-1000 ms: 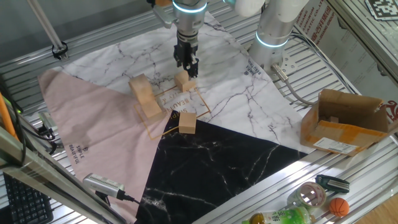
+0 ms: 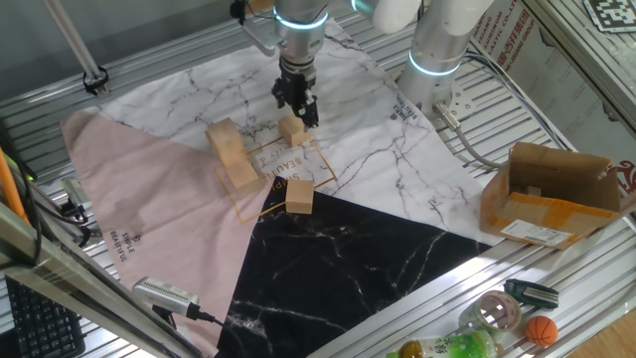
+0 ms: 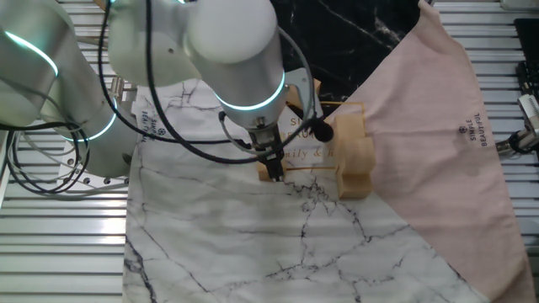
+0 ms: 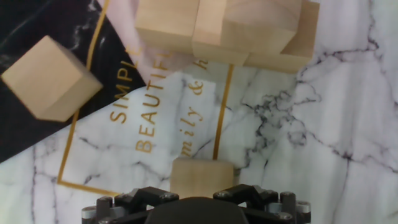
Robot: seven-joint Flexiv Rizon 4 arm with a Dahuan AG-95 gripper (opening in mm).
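Observation:
My gripper (image 2: 296, 110) hangs over the white marbled part of the cloth, its fingers spread and nothing held. Just beyond the fingertips, a wooden block (image 4: 202, 177) appears between them in the wrist view, apparently lower down on the cloth; its near end is hidden by the gripper. A second, single wooden block (image 2: 299, 197) rests by the tip of the black cloth area. Several more wooden blocks (image 2: 230, 149) form a joined group beside the pink area, one of them raised on others (image 4: 261, 25).
An open cardboard box (image 2: 547, 199) stands at the right. Near the front right lie a tape roll (image 2: 497, 310), a green bottle (image 2: 452, 346) and a small orange ball (image 2: 542, 330). Much of the cloth (image 2: 328, 268) is bare.
My gripper has shifted slightly and turned over the nearby block, its fingers now showing wider apart in exterior view 1. The blocks stay where they were.

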